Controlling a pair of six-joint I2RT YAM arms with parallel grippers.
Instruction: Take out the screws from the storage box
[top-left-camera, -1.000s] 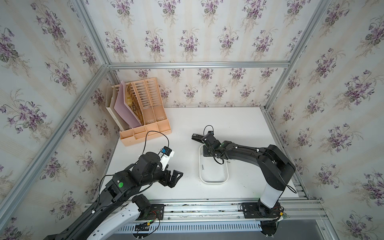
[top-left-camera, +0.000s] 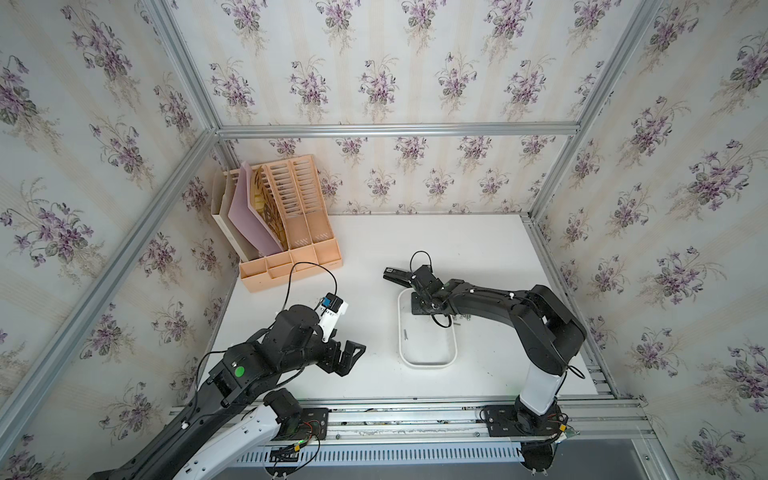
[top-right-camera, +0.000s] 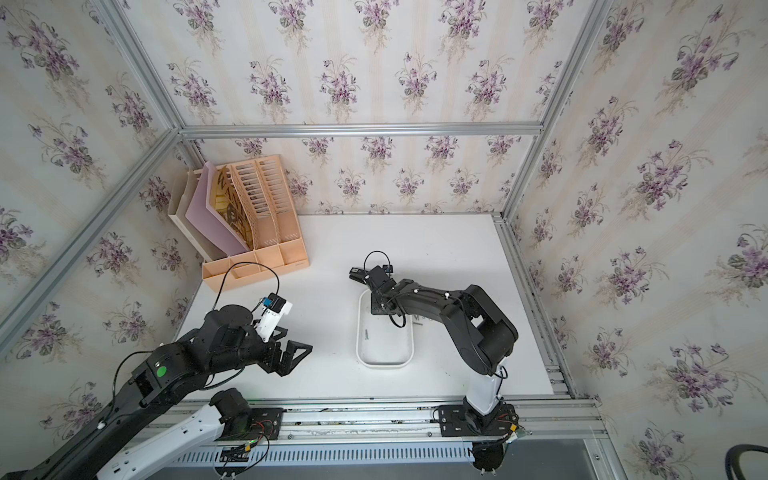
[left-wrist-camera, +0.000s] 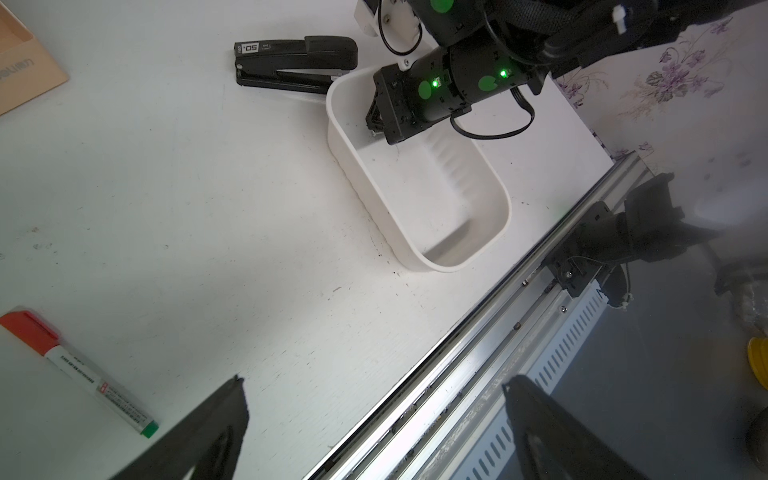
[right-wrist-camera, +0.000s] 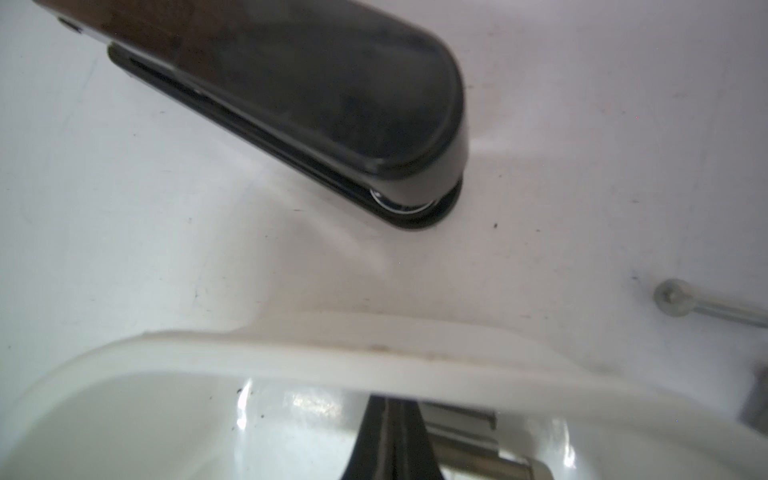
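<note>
The white storage box (top-left-camera: 428, 365) lies on the table right of centre, with the right arm over its far half. A small grey screw (top-left-camera: 405, 334) shows on its floor. In the right wrist view, metal screws (right-wrist-camera: 472, 452) lie inside by the far wall. My right gripper is shut there, its fingertips reaching down beside those screws; no screw shows held between them. Outside the box, to its right, a screw (right-wrist-camera: 712, 306) rests on the table. My left gripper stands open and empty left of the box, its fingers wide apart.
A black stapler (left-wrist-camera: 296, 62) is just beyond the box's far end. Left of the box lies a marker (left-wrist-camera: 84, 374) with a red cap. The wooden organizer (top-left-camera: 292, 260) occupies the back left. Table at the back right is clear.
The right arm has shifted slightly to the right over the box. My right gripper has closed at the screws by the far wall inside it, but caught none of them. The left arm, box and stapler have stayed where they were.
</note>
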